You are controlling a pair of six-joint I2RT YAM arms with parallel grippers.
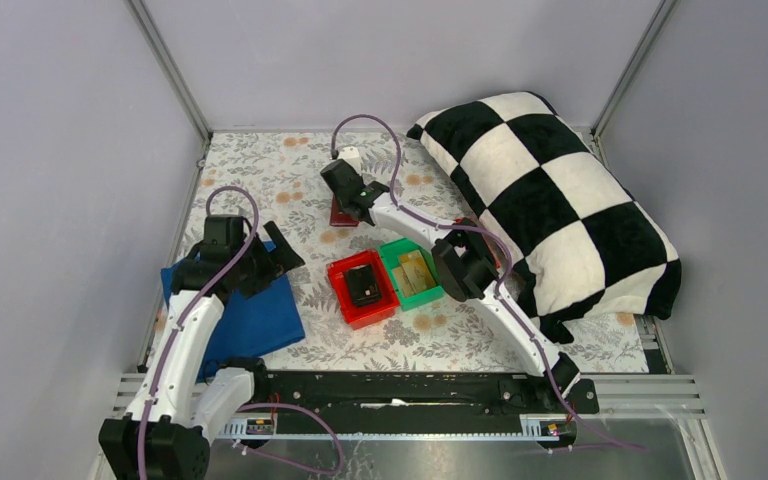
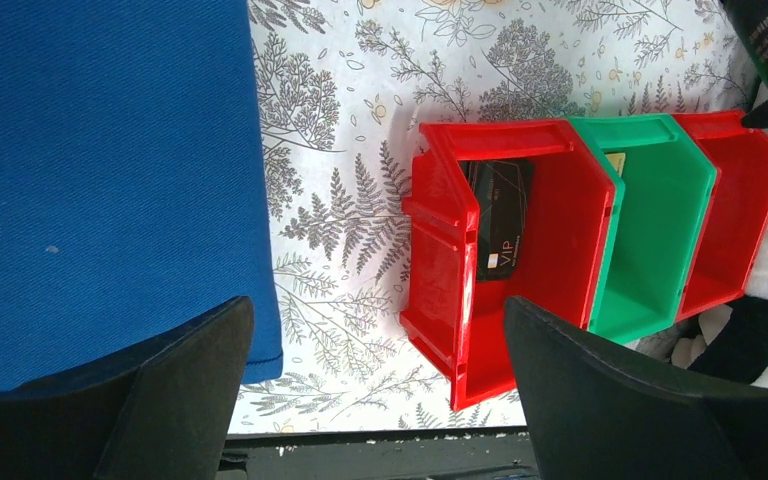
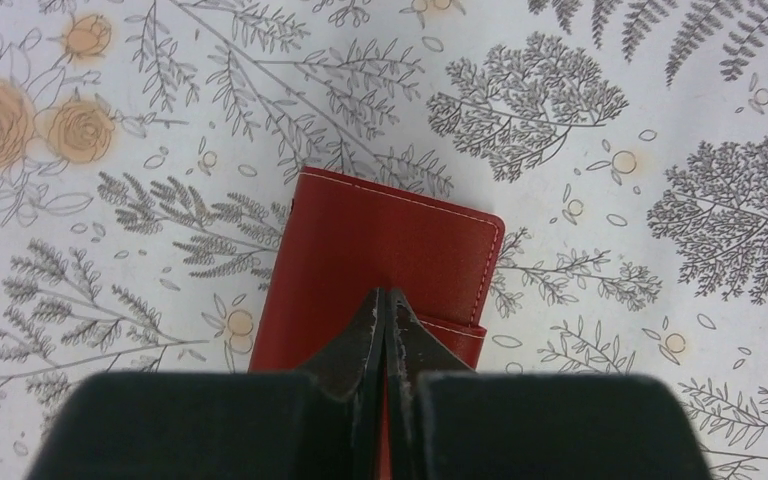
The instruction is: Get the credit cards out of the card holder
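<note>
The red card holder (image 3: 390,230) lies flat on the patterned cloth, its strap and snap mostly hidden behind my right fingers. My right gripper is shut over it, the fingertips meeting with nothing between them. From above, part of the holder (image 1: 340,216) shows beneath the right gripper. No card sticks out of the visible part of the holder. My left gripper stands open and empty, away from the holder, above the blue mat's edge and the front of the cloth.
A red bin (image 1: 357,318) holds black cards (image 2: 502,220). Beside it a green bin (image 1: 430,297) holds gold cards (image 1: 415,272). A blue mat (image 1: 270,318) lies at the left, and a checkered cushion (image 1: 560,210) fills the right. Bare cloth surrounds the holder.
</note>
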